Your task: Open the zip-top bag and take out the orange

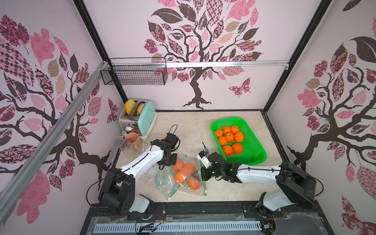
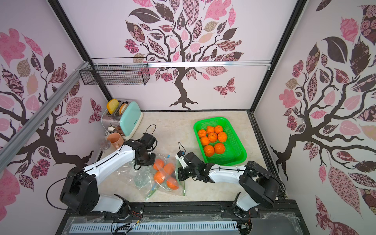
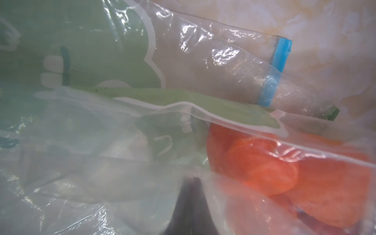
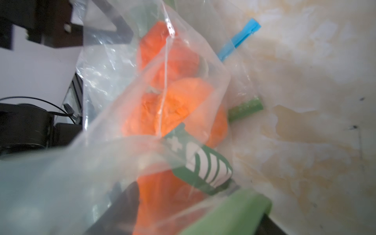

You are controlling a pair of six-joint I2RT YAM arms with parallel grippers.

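The clear zip top bag (image 1: 192, 172) with several oranges (image 1: 179, 177) lies at the front middle, printed green, with blue and green zip strips (image 3: 282, 54). My left gripper (image 1: 167, 160) is over its left part; in the left wrist view a dark finger shows behind film, apparently shut. My right gripper (image 1: 204, 170) is at the bag's right edge, by a green zip strip (image 4: 231, 211). Its fingers are mostly hidden behind film in the right wrist view, so whether they hold the strip is unclear.
A green basket (image 1: 254, 152) of several oranges stands at the back right. A toaster (image 1: 145, 117), a pink mug (image 1: 134, 140) and a clear cup (image 1: 125, 145) stand at the back left. The table between toaster and basket is clear.
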